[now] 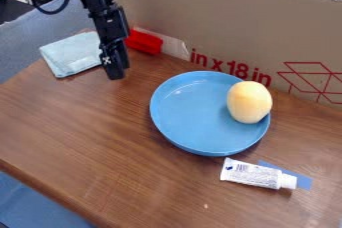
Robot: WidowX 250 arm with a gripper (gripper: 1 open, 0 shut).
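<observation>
My black gripper (115,67) points down at the upper left, just right of a folded pale blue cloth (70,52); I cannot tell whether its fingers are open or shut. A red object (143,41) lies behind it, partly hidden. A blue plate (194,117) sits at the centre right with a pale yellow round object (249,102) on its right side. A white tube (258,173) lies on the table below the plate, beside a small blue flat piece.
A cardboard panel (214,12) runs along the back. The wooden table (107,142) is clear in the front left and middle. Its left edge drops to a blue surface.
</observation>
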